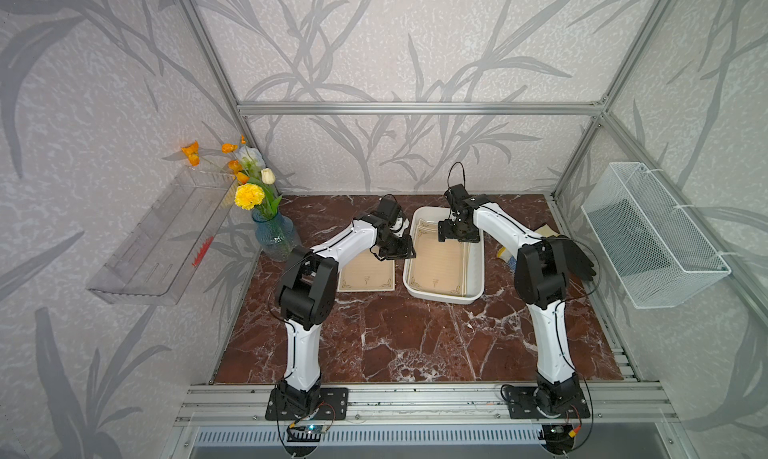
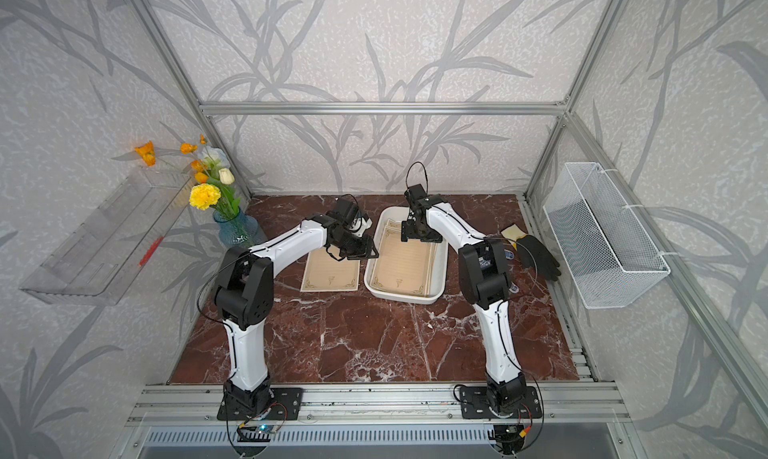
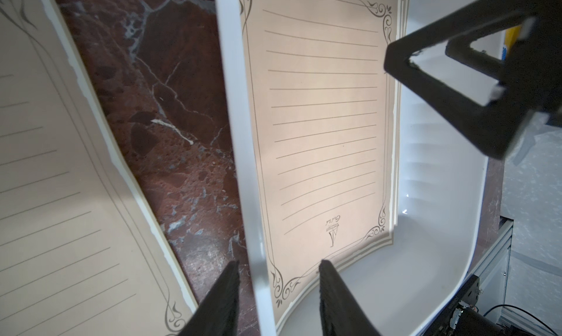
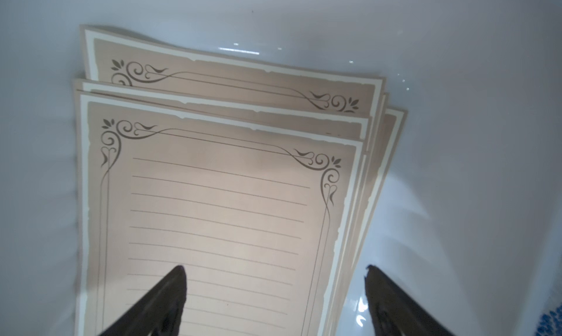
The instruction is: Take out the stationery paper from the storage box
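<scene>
Several sheets of stationery paper [image 4: 216, 236], beige with scrolled corners and ruled lines, lie loosely stacked inside the white storage box [image 3: 442, 236]. Another such sheet [image 1: 367, 276] rests on the table just left of the box. My left gripper is at the box's left wall, fingers parted; the rim passes through the gap in the wrist view, and contact cannot be told. Above the stack my right gripper stands wide open, holding nothing, one finger over the paper and the other past its right edge.
A vase of flowers [image 1: 276, 235] stands behind the left arm. A clear tray [image 1: 128, 299] and a white wire basket [image 1: 656, 235] hang on the side walls. Dark gloves [image 1: 577, 260] lie at the right. The table's front [image 1: 416, 339] is free.
</scene>
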